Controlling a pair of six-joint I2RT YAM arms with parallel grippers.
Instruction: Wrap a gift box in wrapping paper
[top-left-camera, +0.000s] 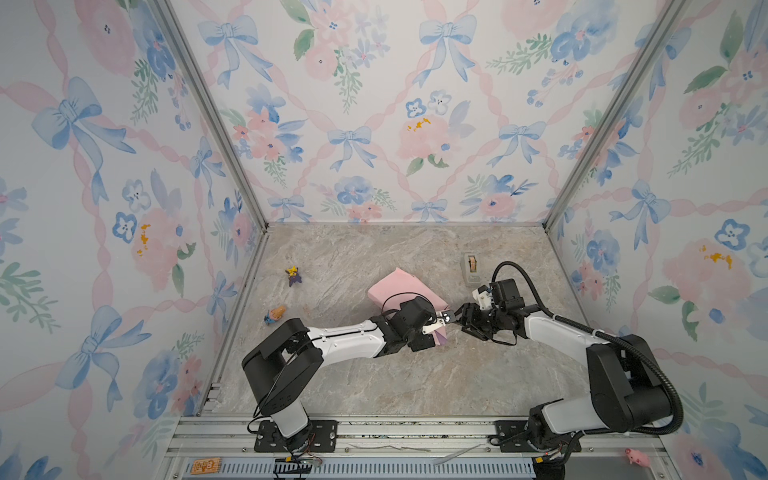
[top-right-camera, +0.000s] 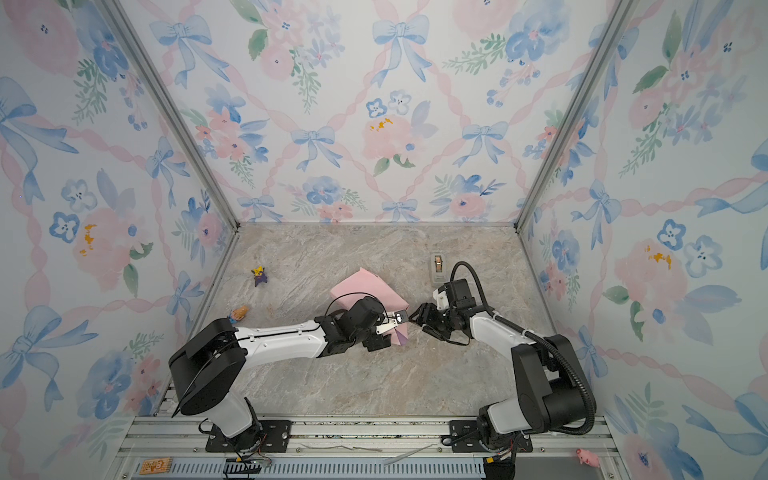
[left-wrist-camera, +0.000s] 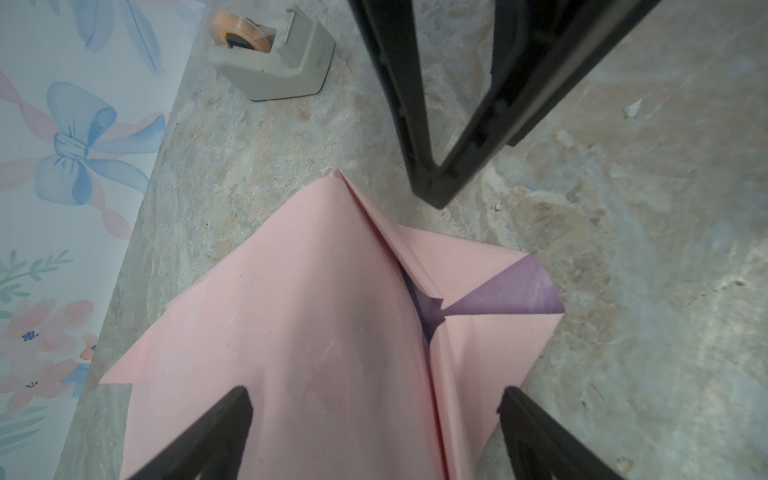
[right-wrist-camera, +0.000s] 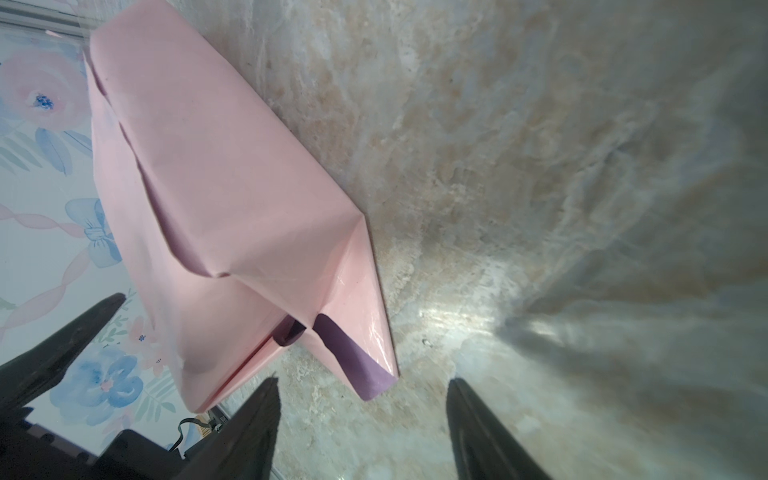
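Note:
Pink wrapping paper (left-wrist-camera: 320, 320) is folded around a box-like bulk, with the box itself hidden inside. At one end the paper stands loose in a flared flap, its purple inner side showing; the right wrist view also has this purple lining (right-wrist-camera: 356, 364). Over the wrapped parcel (top-left-camera: 396, 284), my left gripper is open, its two fingers apart above the pink paper and no grip on it. My right gripper stands at the flared end, fingers spread, with bare table between the tips and the flap just beyond them.
A tape dispenser (left-wrist-camera: 280, 60) stands on the table behind the right arm. Two small toys, a yellow-and-purple figure (top-left-camera: 293, 275) and an orange one (top-left-camera: 276, 313), lie at the left. The table's front is clear. Both grippers are close together.

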